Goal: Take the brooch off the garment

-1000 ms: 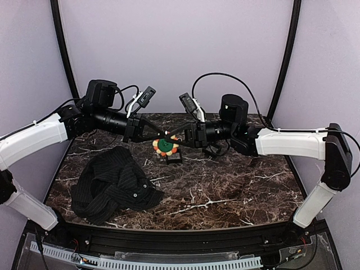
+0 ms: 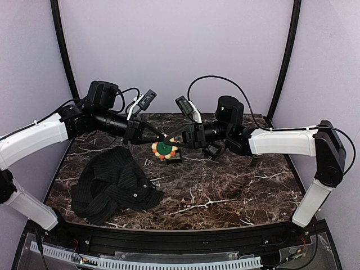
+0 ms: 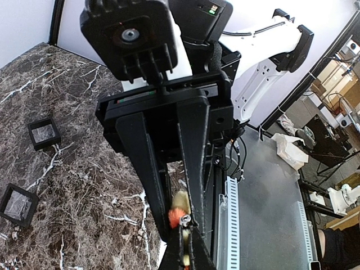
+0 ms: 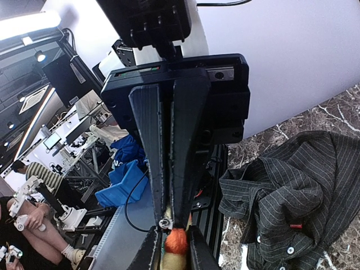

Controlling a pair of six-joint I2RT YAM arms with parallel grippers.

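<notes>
In the top view my left gripper [image 2: 158,138] and my right gripper [image 2: 171,140] meet tip to tip above the table's middle, both shut on the flower brooch [image 2: 164,151], which has a green centre and orange and cream petals. In both wrist views its petals [image 3: 178,216] [image 4: 175,241] show edge-on between the fingertips, beside a small metal piece. The dark pinstriped garment [image 2: 115,185] lies crumpled on the left of the table, apart from the brooch.
Dark square frames [image 3: 44,133] [image 3: 18,205] lie on the marble table [image 2: 236,191] behind the grippers. The front middle and right of the tabletop are clear.
Both grippers have shifted very slightly to the left in the top view, the right arm a little more, with the brooch between them. The garment has not moved.
</notes>
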